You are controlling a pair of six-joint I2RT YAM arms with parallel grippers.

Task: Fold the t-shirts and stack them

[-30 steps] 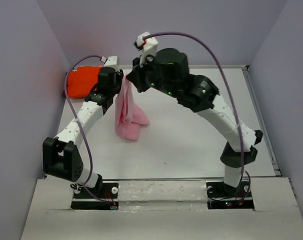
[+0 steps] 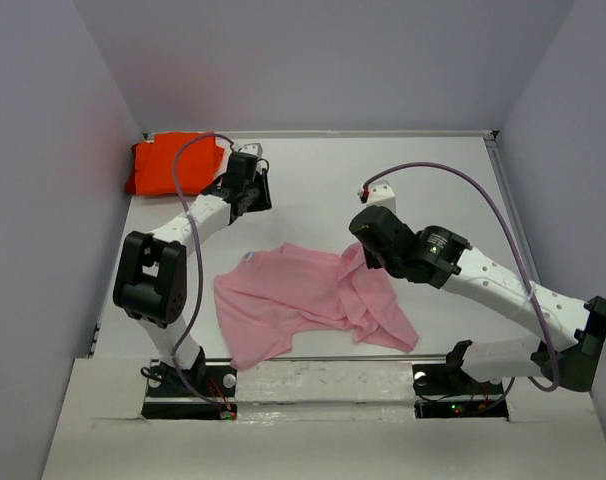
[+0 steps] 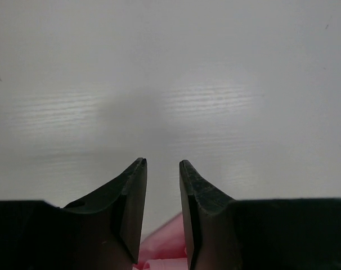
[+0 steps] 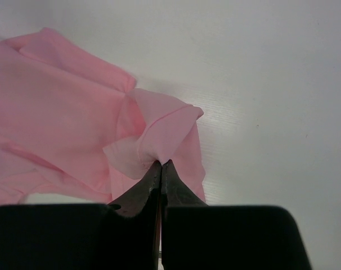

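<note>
A pink T-shirt [image 2: 283, 290] lies spread and rumpled on the white table, its right part bunched into folds. Above that bunched part, my right gripper is shut, with gathered pink cloth [image 4: 165, 129] at its fingertips. My left gripper hovers over bare table beyond the shirt's upper-left side, part open with nothing between its fingers; pink cloth shows below it in the left wrist view.
A folded red-orange cloth [image 2: 178, 160] lies at the back left corner, partly behind the left arm. The table's back right [image 2: 433, 180] is bare. Grey walls bound the table on both sides and behind.
The pink shirt, earlier hanging from high up, now lies spread on the table. My right gripper has moved right and down with it. My left gripper has moved slightly right and toward the front.
</note>
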